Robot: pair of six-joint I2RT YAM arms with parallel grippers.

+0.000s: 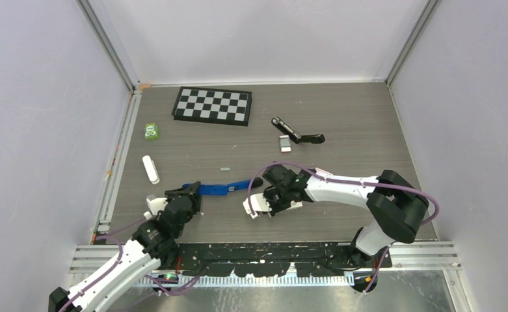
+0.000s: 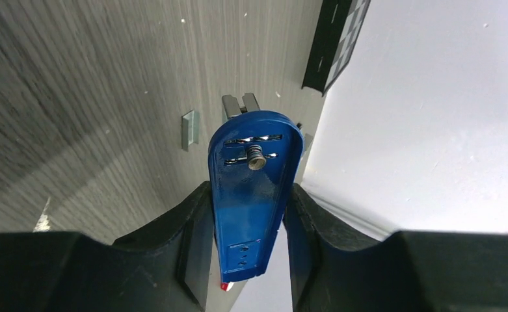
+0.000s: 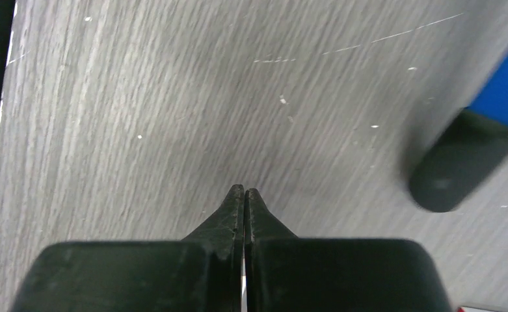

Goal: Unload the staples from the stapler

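A blue stapler [image 1: 218, 189] is unfolded wide, its two halves almost in line. My left gripper [image 1: 190, 190] grips one end of it; in the left wrist view the fingers [image 2: 196, 244] press both sides of the blue body [image 2: 246, 201]. A small grey staple strip [image 1: 225, 169] lies loose on the table, shown near the stapler's tip as a metal strip [image 2: 190, 130]. The stapler's black end [image 3: 462, 162] is off to the right in the right wrist view. My right gripper is shut, fingertips together, nothing visible between them.
A checkered board [image 1: 212, 105] lies at the back. Behind the right arm are a black stapler-like tool [image 1: 296, 132] and a small box [image 1: 285, 143]. A white object [image 1: 151, 169] and a green item [image 1: 151, 131] lie left. The centre-back is mostly clear.
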